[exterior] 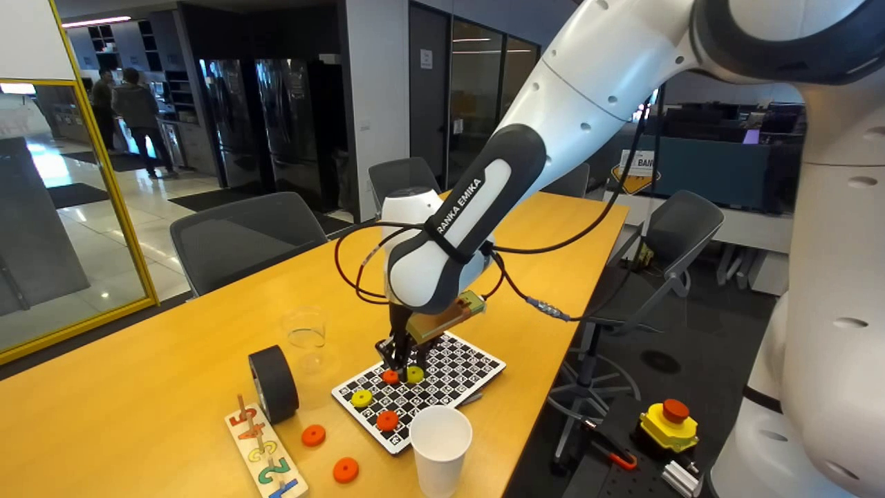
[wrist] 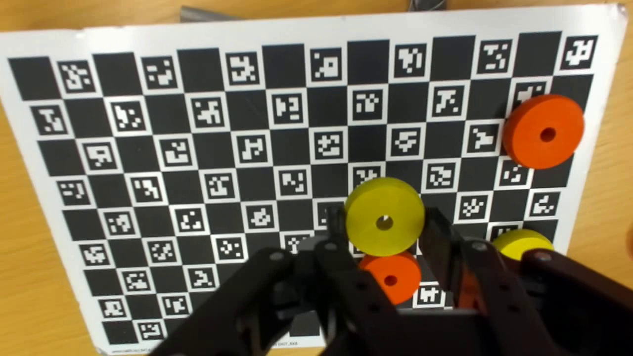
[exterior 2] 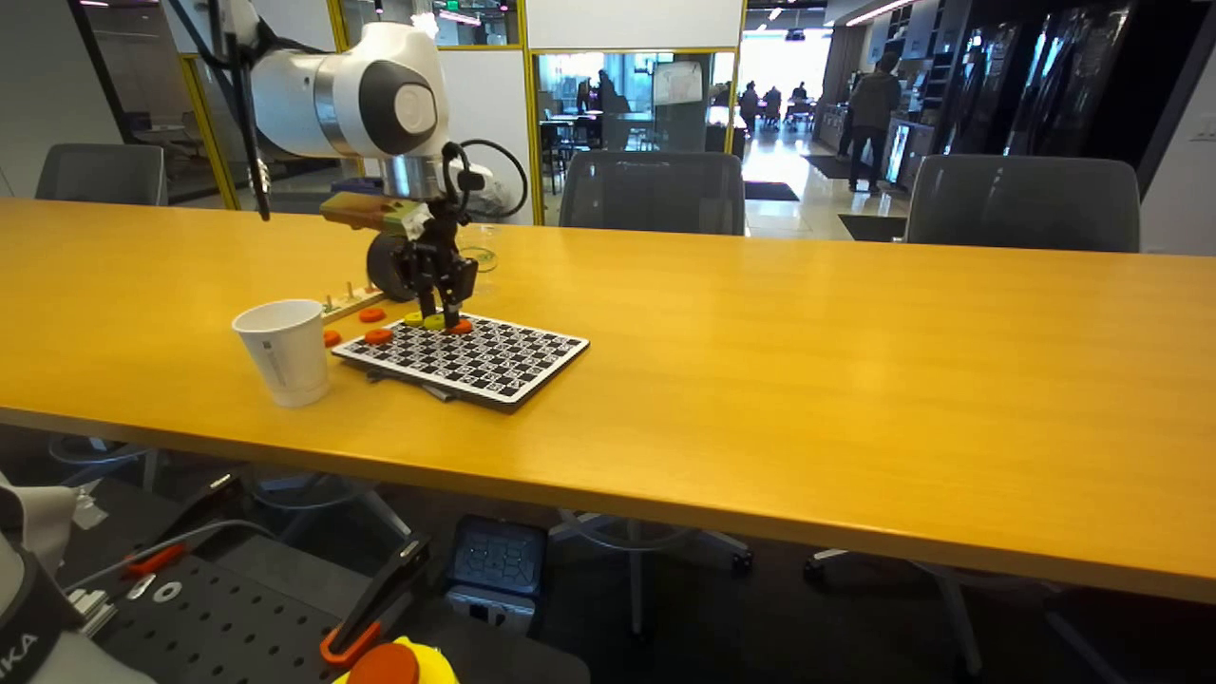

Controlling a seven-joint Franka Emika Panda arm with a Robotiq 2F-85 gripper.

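Observation:
My gripper is shut on a yellow ring [wrist: 384, 204], with one finger on either side of its edge. In the wrist view the ring looks larger than the others and overlaps an orange ring [wrist: 398, 285] on the checkered board [wrist: 136, 332]. In exterior view 1 the held yellow ring [exterior: 414, 376] appears just above the board, beside that orange ring [exterior: 390, 377]. A second yellow ring [exterior: 361, 398] and another orange ring [exterior: 387, 420] rest on the board near its left and front edges. My fingers partly hide the second yellow ring [wrist: 522, 240] in the wrist view.
Two orange rings, one nearer [exterior: 345, 469] and one farther [exterior: 313, 436], lie off the board by a numbered peg base [exterior: 263, 452]. A white cup [exterior: 440, 448], a black roll [exterior: 273, 383] and a clear cup [exterior: 305, 332] stand around. Table beyond the board is clear.

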